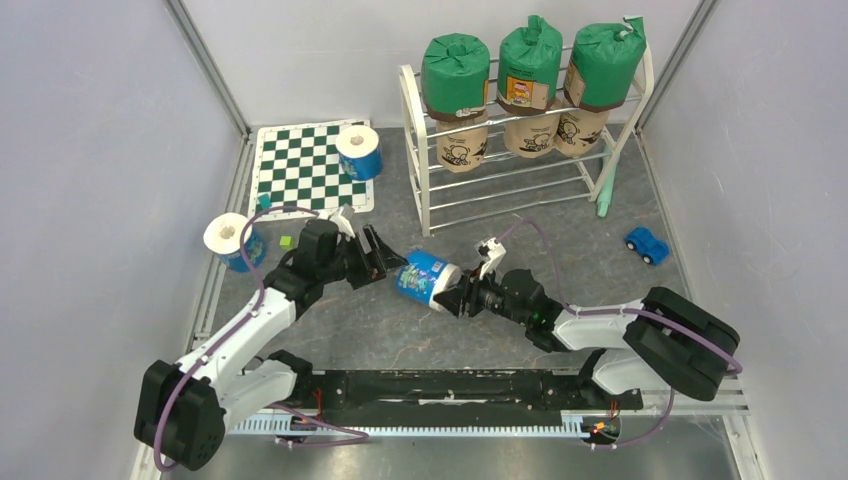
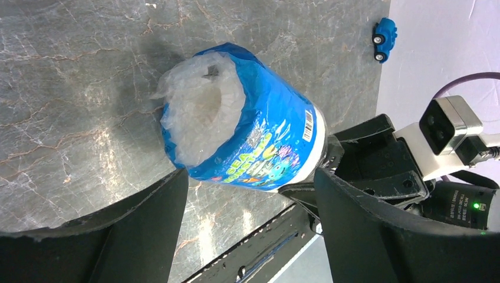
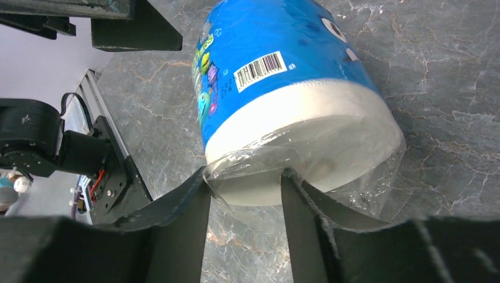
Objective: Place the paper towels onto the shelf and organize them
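Observation:
A blue-wrapped paper towel roll point(image 1: 426, 280) lies on its side on the grey floor between the grippers. My left gripper point(image 1: 385, 250) stands open beside one end; in the left wrist view that roll point(image 2: 265, 141) shows crumpled clear plastic at its near end. My right gripper is at the other end, fingers apart against the loose clear wrap below the white rim; whether they grip it is unclear. Two more blue rolls stand upright, one on the checkerboard point(image 1: 358, 160), one at the left point(image 1: 235, 245).
A white wire shelf point(image 1: 425, 200) at the back holds green packs point(image 1: 530, 70) above brown packs point(image 1: 465, 150). A blue toy car point(image 1: 646, 246) sits at right, a small green block point(image 1: 286, 242) at left. Bare floor lies before the shelf.

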